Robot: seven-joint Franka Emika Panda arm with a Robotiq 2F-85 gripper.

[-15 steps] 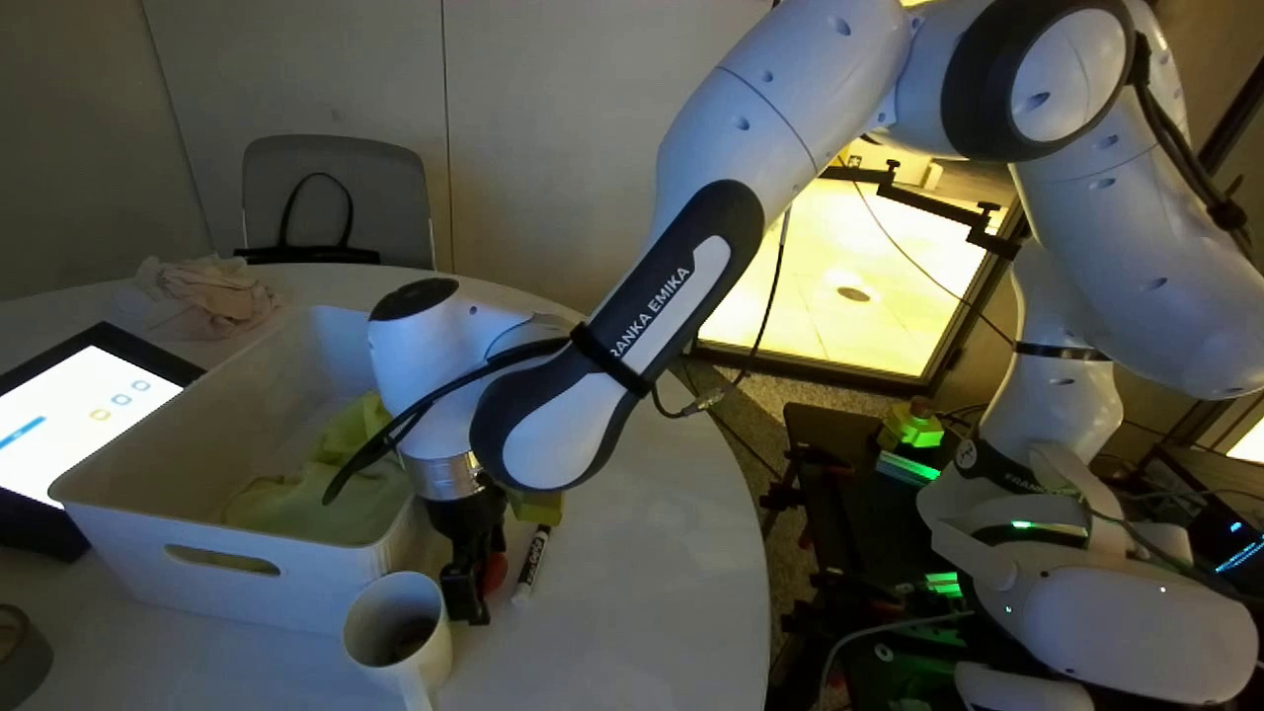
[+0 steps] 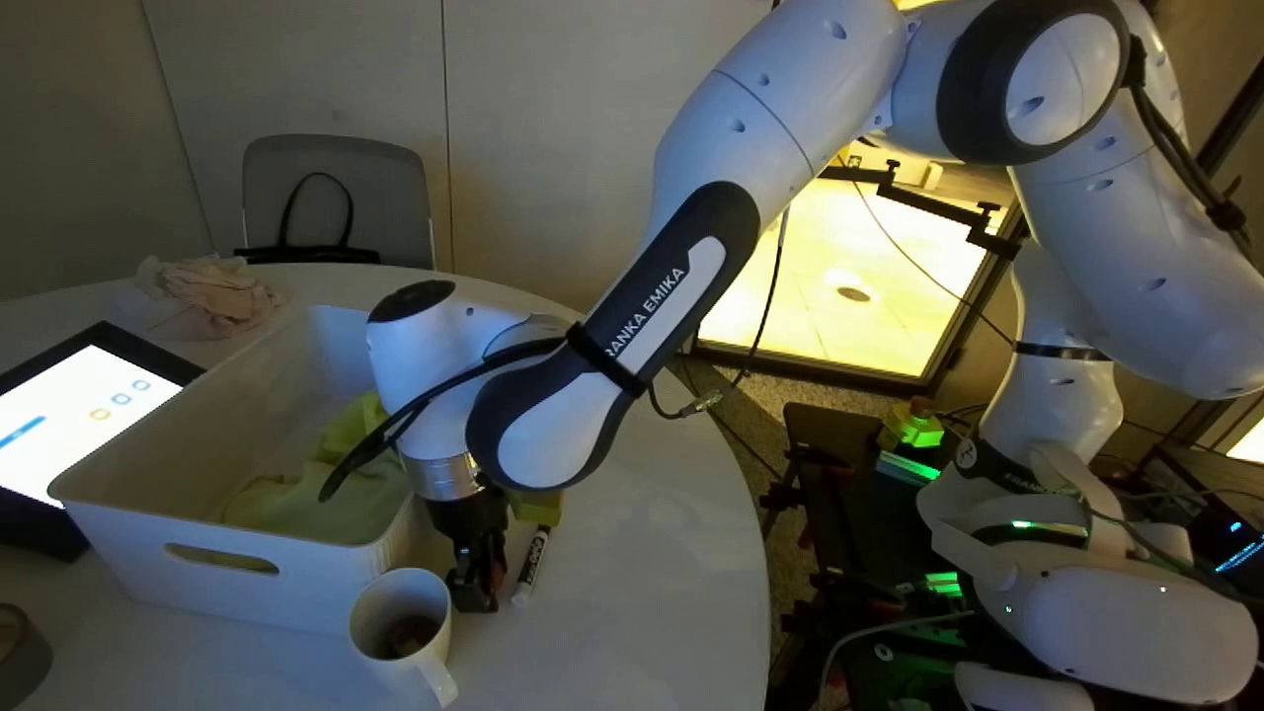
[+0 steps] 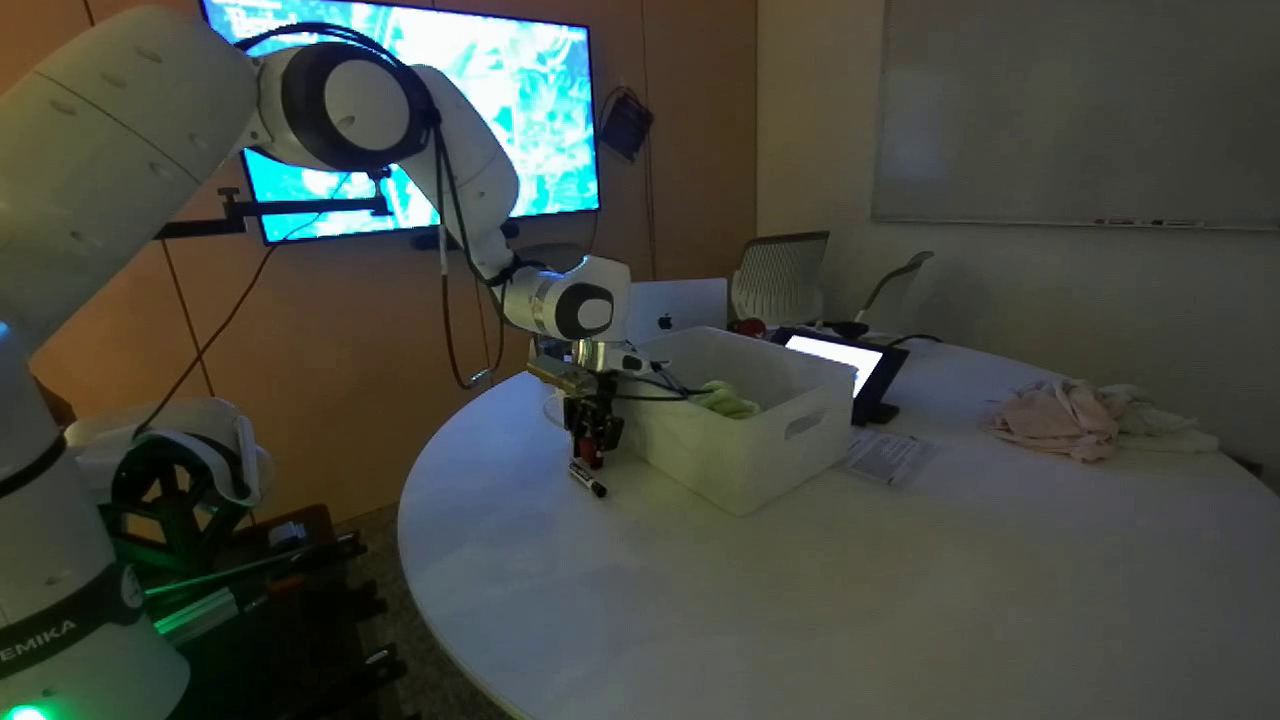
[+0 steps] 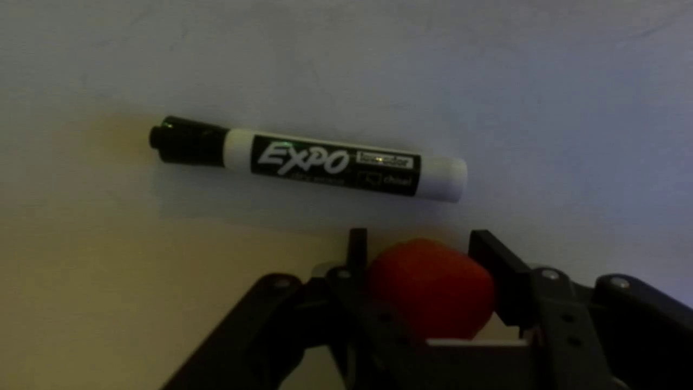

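Observation:
In the wrist view, a rounded red object (image 4: 432, 286) sits between the fingers of my gripper, which is shut on it. Its lower part is hidden by the fingers. Just beyond them a black-and-white Expo marker (image 4: 334, 162) lies flat on the table, apart from the red object. Exterior view 1 shows the gripper (image 2: 476, 592) pointing down low over the table, between a white mug (image 2: 403, 628) and the marker (image 2: 532, 567). Something dark is inside the mug. A bit of red (image 3: 588, 451) shows at the fingers in exterior view 2.
A large white bin (image 2: 290, 581) with a yellow-green cloth (image 2: 320, 492) inside stands beside the gripper. A lit tablet (image 2: 83, 409) and a pinkish cloth (image 2: 213, 296) lie past the bin. In exterior view 2 the near table surface (image 3: 816, 600) is clear.
The gripper has shifted slightly up in exterior view 1, and the red object beside its fingers is now hidden there. The mug has turned a little, its handle swinging right.

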